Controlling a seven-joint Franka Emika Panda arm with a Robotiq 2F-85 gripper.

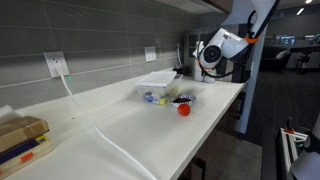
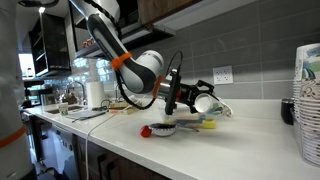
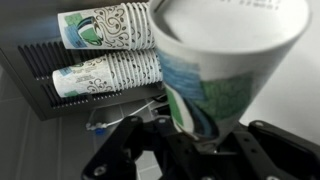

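A white paper cup with a green and blue pattern [image 3: 205, 85] fills much of the wrist view, its wide rim toward the camera. My gripper is shut on the cup near its narrower end, with dark finger parts on both sides. In exterior view 2 the cup [image 2: 206, 104] is tilted sideways in the gripper [image 2: 190, 99], raised above the counter. Exterior view 1 shows the arm [image 1: 228, 48] over the far end of the counter; the cup is too small to make out clearly there.
Stacks of nested paper cups [image 3: 110, 72] lie across the wrist view's left side; tall stacks [image 2: 309, 100] stand at the right in exterior view 2. A red ball [image 1: 184, 111], a bowl [image 2: 165, 135] and a clear bin [image 1: 156, 88] occupy the counter. Its near part is mostly bare.
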